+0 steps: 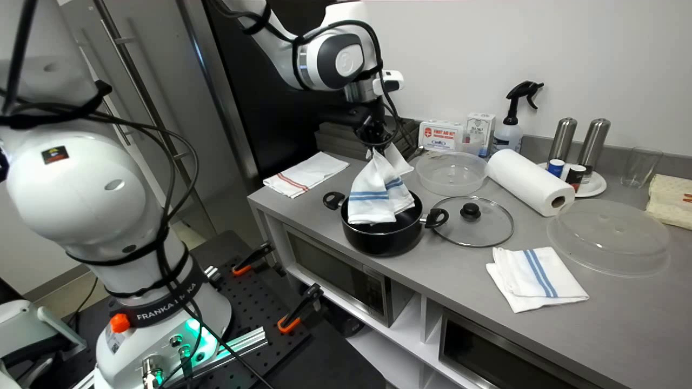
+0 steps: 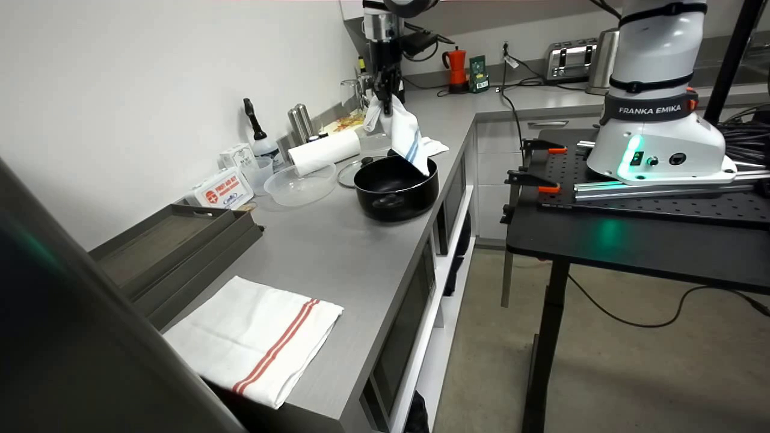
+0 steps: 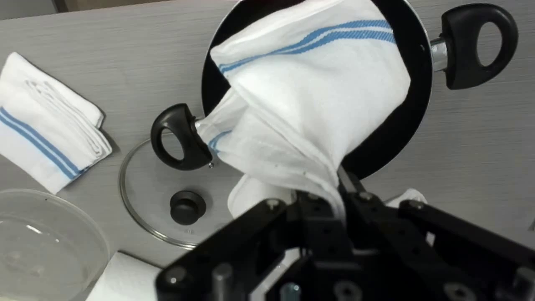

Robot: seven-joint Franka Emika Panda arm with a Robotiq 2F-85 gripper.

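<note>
A white towel with blue stripes (image 1: 374,190) hangs from my gripper (image 1: 374,143), which is shut on its upper part. In the wrist view the towel (image 3: 321,80) spreads below the fingers and covers much of the black pot (image 3: 419,113). Exterior view 1 shows its lower end hanging just above the opening of the pot (image 1: 383,245). From the other side, the towel (image 2: 408,136) hangs over the far part of the pot (image 2: 397,198).
A glass lid (image 1: 490,223) lies right of the pot. Farther right are a folded blue-striped towel (image 1: 537,279) and a clear plastic cover (image 1: 610,236). A red-striped towel (image 2: 252,332) lies near the counter's end. Behind stand a paper roll (image 1: 529,181) and dark trays (image 2: 173,252).
</note>
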